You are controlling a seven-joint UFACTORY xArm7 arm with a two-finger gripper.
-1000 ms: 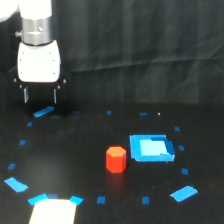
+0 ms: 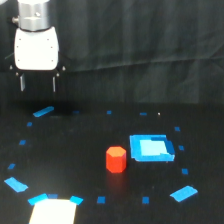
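Observation:
My white gripper (image 2: 39, 84) hangs at the upper left, high and well apart from everything on the table. Its thin dark fingers, hard to make out against the black backdrop, stand wide apart with nothing visible between them. A red block with a hexagonal outline (image 2: 116, 159) rests on the black table, right of the middle. Just behind it and to its right lies a blue square (image 2: 136, 156) with a pale light blue centre (image 2: 153, 147). At the bottom edge a pale cream square with blue tape at its top corners is partly cut off.
Small blue marks dot the black table, with longer blue strips at the left (image 2: 15, 185), the right (image 2: 184, 193) and below the gripper (image 2: 43, 111). A black curtain (image 2: 140, 50) closes off the back. Bare table lies left of the red block.
The gripper has risen and shifted slightly left. The red block, the blue square and the cream square have stayed where they were.

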